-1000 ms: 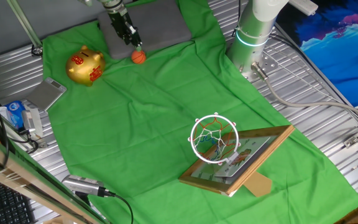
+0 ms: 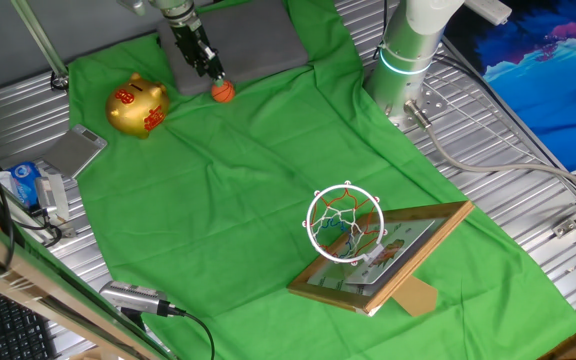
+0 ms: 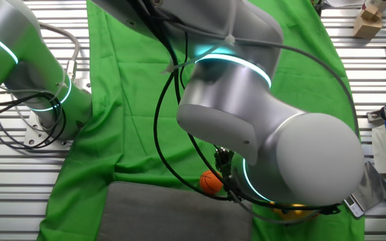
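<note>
In exterior view 1 a small orange ball [image 2: 223, 92] rests on the green cloth, close to the front edge of a grey mat. My dark gripper [image 2: 218, 77] reaches down from the top, its tips right at the ball's upper side. Whether the fingers stand apart or closed around the ball is too small to make out. Exterior view 2 shows the ball [image 3: 210, 182] beside the gripper, which is largely hidden behind my arm and its cables. A white hoop with a net [image 2: 345, 222] is fixed to a wooden-framed board [image 2: 438, 232] at the lower right.
A gold piggy bank [image 2: 137, 106] stands left of the ball, near the gripper. Behind lies the grey mat [image 2: 258, 45]. A flat grey scale [image 2: 76, 152] sits at the left edge. The green cloth [image 2: 208, 200] between ball and hoop is clear.
My gripper has shifted very slightly down and left in exterior view 1, staying at the ball. The ball, hoop and piggy bank look unmoved.
</note>
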